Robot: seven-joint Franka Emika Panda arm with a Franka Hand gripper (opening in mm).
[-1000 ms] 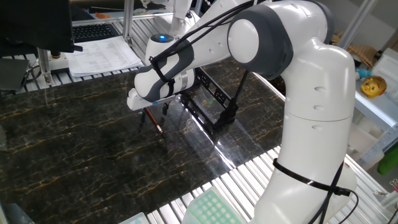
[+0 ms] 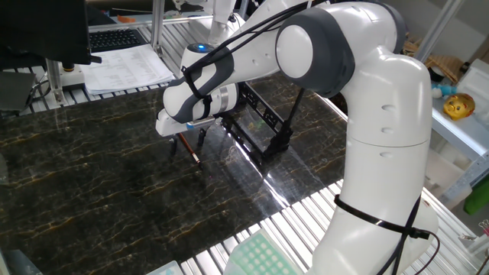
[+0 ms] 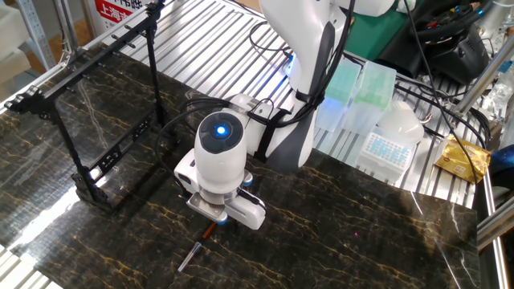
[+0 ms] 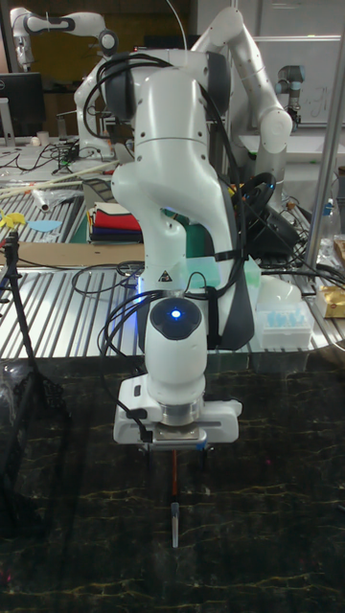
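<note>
A thin brush-like tool [image 3: 190, 257] with a reddish-brown handle and a pale, clear-looking end lies on the dark marbled table [image 3: 321, 241]. My gripper [image 2: 187, 144] points down over its handle end. In exterior view 1, the dark fingers [image 2: 201, 138] stand apart, one on each side of the brown handle [image 2: 186, 145]. From the front, the tool [image 4: 174, 526] extends out from under the hand toward the camera. The hand hides the rear of the handle, and contact with the fingers cannot be made out.
Close beside the hand stands a black open frame [image 3: 96, 172]. Pale green and clear boxes [image 3: 351, 92] and a white tip rack [image 3: 387, 155] sit on the slatted metal surface by the arm's base. Papers [image 2: 126, 69] lie beyond the table's far edge. Much of the marbled surface is clear.
My hand has shifted slightly left and down in exterior view 1, and its fingers show lower around the handle. The tool appears to lie where it was.
</note>
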